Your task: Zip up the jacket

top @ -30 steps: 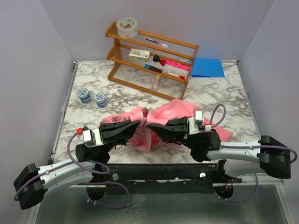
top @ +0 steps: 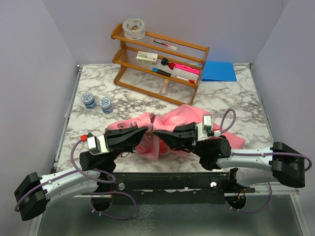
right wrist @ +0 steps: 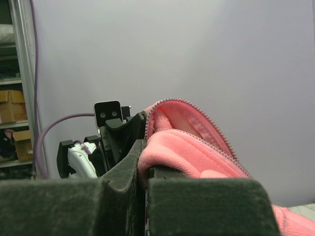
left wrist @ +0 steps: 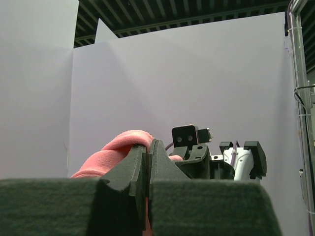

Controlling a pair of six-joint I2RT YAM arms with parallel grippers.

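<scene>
The pink jacket lies bunched on the table under both arms. Its front edge is raised between my two grippers, whose tips almost meet over the middle. My left gripper is shut on the jacket; in the left wrist view, pink cloth folds over the fingertips, and a strip shows below between the fingers. From the other side, my right gripper is shut on jacket cloth, a fold covering its tips. Zipper teeth run along two arched edges, apart there. The slider cannot be made out.
A wooden rack with pens, a small box and a tape roll stands behind the jacket. Two blue-and-white jars are at the left, and a blue folder lies back right. Bare marble shows at the right.
The right gripper has shifted slightly left, closer to the left gripper's tips. The left arm and the bulk of the jacket look unmoved.
</scene>
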